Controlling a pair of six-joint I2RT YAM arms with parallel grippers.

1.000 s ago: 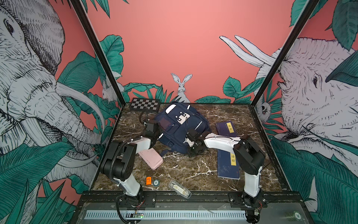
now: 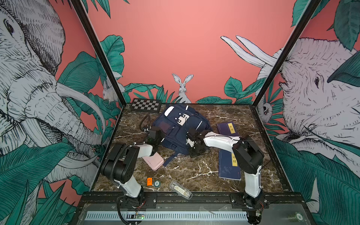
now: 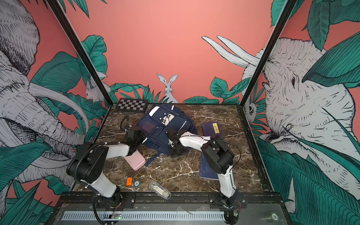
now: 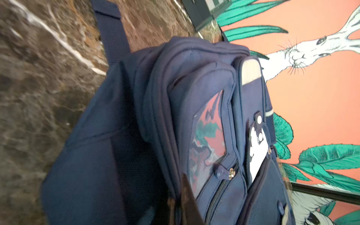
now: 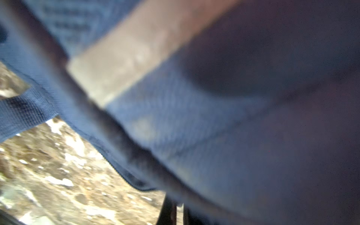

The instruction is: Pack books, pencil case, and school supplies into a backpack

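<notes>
The navy backpack [image 2: 176,125] lies flat at the back middle of the table, turned askew, its bear patch facing up. Along its left side my left gripper is shut on a piped seam of the fabric. My right gripper is shut at the bag's lower right edge, with cloth hiding part of its fingers. A pink pencil case [image 2: 153,161] rests just in front of the left gripper. On the right lie two dark blue books [image 2: 226,170] with yellow labels, partly covered by the right arm. A clear case [image 2: 180,189] sits at the front edge.
An orange item [image 2: 149,181] and a small round green one [image 2: 157,184] lie near the front left. A checkered board [image 2: 145,105] stands at the back left corner. Bare marble shows in the front middle.
The backpack has turned slightly. The left arm shifted only slightly.
</notes>
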